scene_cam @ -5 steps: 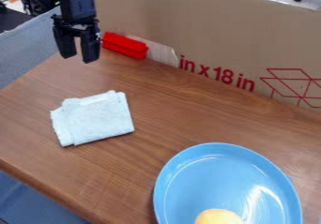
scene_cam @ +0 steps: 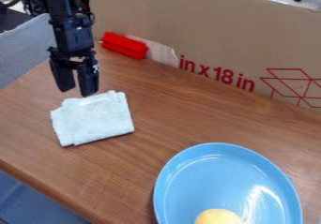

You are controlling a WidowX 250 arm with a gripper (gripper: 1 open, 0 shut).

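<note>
My black gripper (scene_cam: 75, 76) hangs open at the upper left, its fingers pointing down just above the far edge of a folded pale cloth (scene_cam: 92, 121), with nothing visible between them. The cloth lies flat on the wooden table (scene_cam: 175, 115). At the lower right a blue plate (scene_cam: 251, 181) holds a round, pale yellow object (scene_cam: 217, 217).
A red roll (scene_cam: 124, 45) lies at the back against a cardboard panel (scene_cam: 238, 50) that runs along the far side. A grey-blue surface borders the table on the left. The middle and far right of the table are clear, apart from the blue plate at the lower right.
My gripper has moved downward and slightly toward the viewer, closer to the cloth. The cloth, plate and red roll have not moved.
</note>
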